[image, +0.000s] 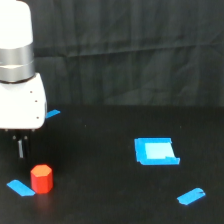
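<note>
A red hexagonal block (41, 179) rests on the black table at the lower left. Above and slightly left of it hangs the dark tip of my gripper (20, 147), apart from the block in this view. The white arm (20, 100) comes down from the upper left edge. The fingertips are small and dark against the dark background, so their opening does not show clearly. On the right half of the table lies a white square framed with blue tape (157, 151), with nothing on it.
One strip of blue tape (20, 188) lies just left of the block, and another strip (191, 196) is at the lower right. A further blue scrap (53, 113) shows behind the arm. The middle of the black table is clear; a dark curtain (130, 50) hangs behind.
</note>
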